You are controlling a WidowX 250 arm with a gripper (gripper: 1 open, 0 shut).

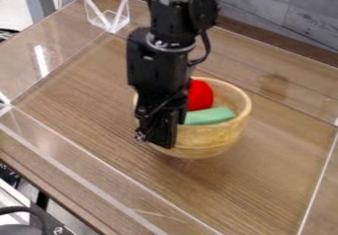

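Note:
A yellow wooden bowl [211, 138] sits at the middle right of the view, holding a red object [200, 94] and a green piece [211, 115]. My black gripper [156, 134] reaches down from the top over the bowl's left side, covering that part of the rim. It is shut on the bowl's near-left wall, though the fingertips are mostly dark and hard to make out.
The wooden table [79, 91] is clear to the left and front right. A clear plastic item [109, 12] stands at the back left. A grey plank wall runs along the back right, and cables lie off the table's lower left edge.

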